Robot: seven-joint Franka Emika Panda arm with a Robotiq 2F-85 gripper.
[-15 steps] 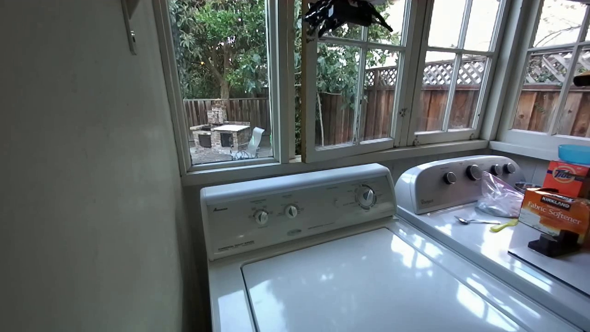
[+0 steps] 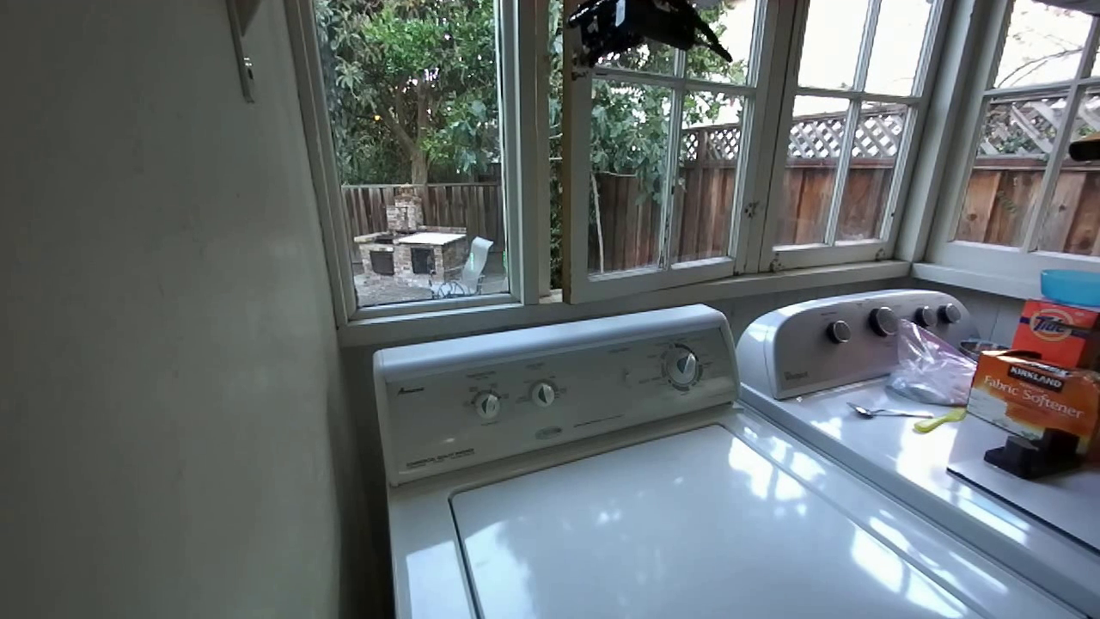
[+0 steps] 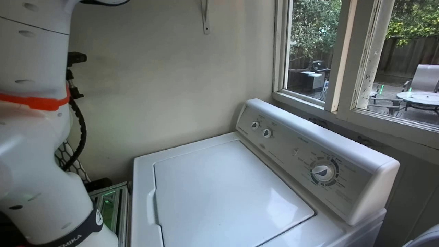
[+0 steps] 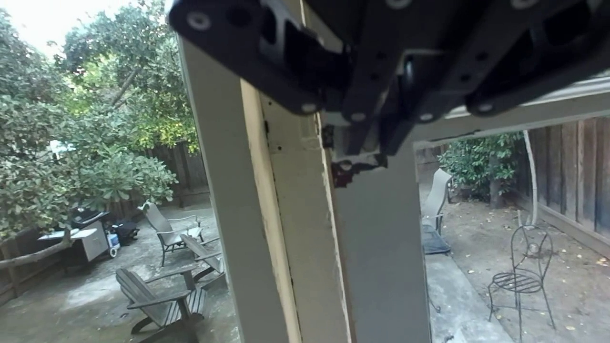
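Note:
My gripper is at the upper part of a casement window's pale frame [image 4: 377,246] in the wrist view. Its dark fingers [image 4: 357,137] are close together around a small part on the frame, apparently a latch, which they mostly hide. Chipped, dark paint shows just below the fingertips. In exterior view 1, the window sash [image 2: 577,196] stands ajar, its left edge swung away from the surrounding frame. The black gripper body [image 2: 644,26] crosses the sash at the top of that view, its fingertips unclear. Exterior view 2 shows only the arm [image 3: 37,136], not the gripper.
A white washer [image 2: 619,516] stands below the window, its lid clear. On the machine to its right are a plastic bag [image 2: 928,366], a spoon [image 2: 876,412] and an orange softener box [image 2: 1031,397]. A plain wall [image 2: 165,309] bounds the left side.
My gripper has turned very slightly at the top of exterior view 1. The window sash looks the same, still ajar.

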